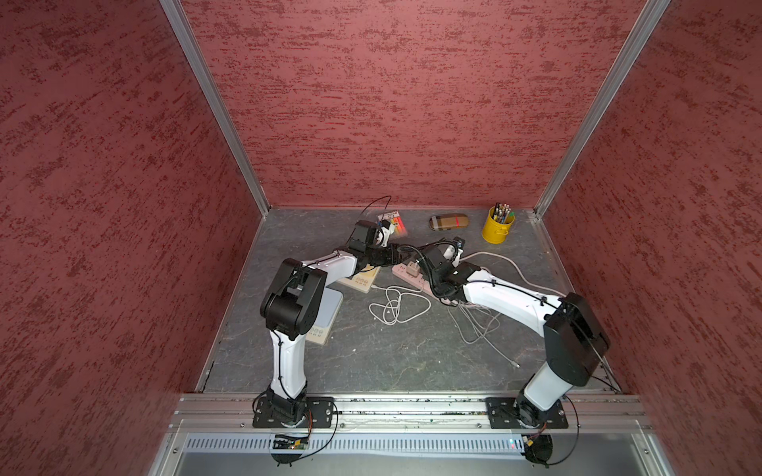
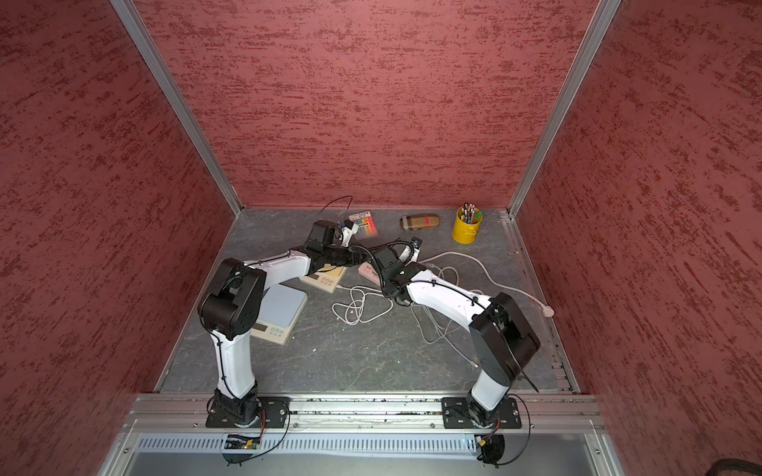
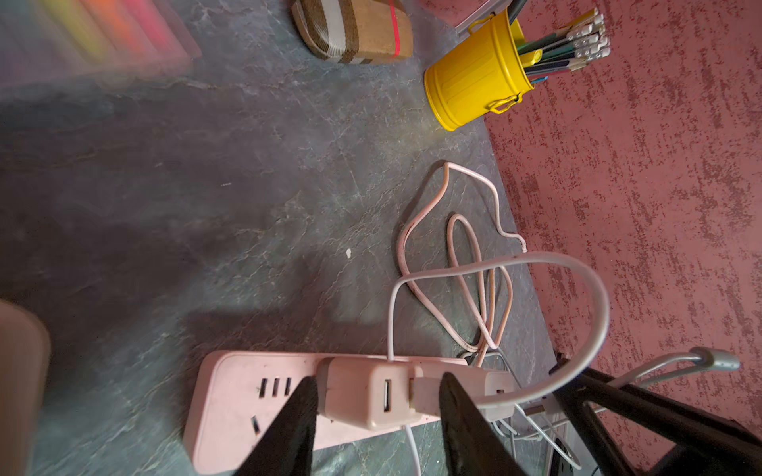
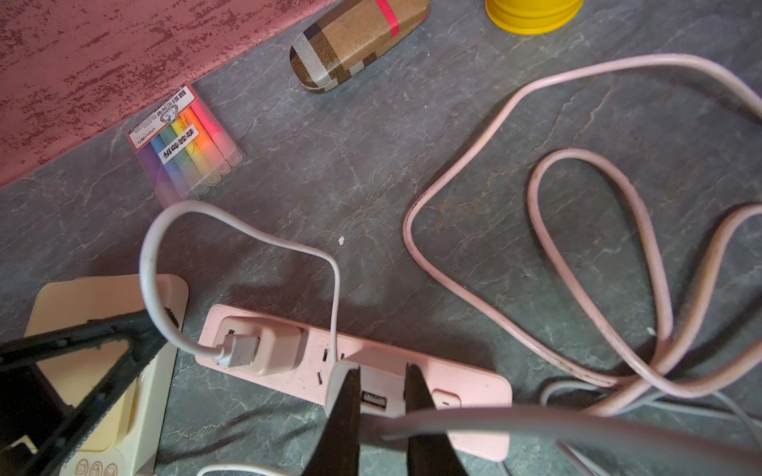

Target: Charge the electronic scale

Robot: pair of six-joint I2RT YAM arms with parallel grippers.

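My left gripper stands open, its fingers apart over the pink power strip (image 3: 230, 396). Below them is a white adapter with a cable's plug (image 4: 240, 349) in it, seen from the other side in the right wrist view. Over a second adapter (image 4: 389, 373) on the strip, my right gripper is shut on a grey plug (image 4: 381, 432). How far this plug is seated cannot be told. One beige scale (image 2: 325, 279) lies left of the strip, partly hidden by my left arm; another scale (image 2: 281, 305) is closer to the front.
Pink cable loops (image 4: 547, 222) and white cables (image 1: 390, 305) spread around the strip. Behind it lie a marker pack (image 4: 186, 142), a brown case (image 4: 357, 43) and a yellow bucket (image 3: 476, 75) of pencils. The front middle of the table is clear.
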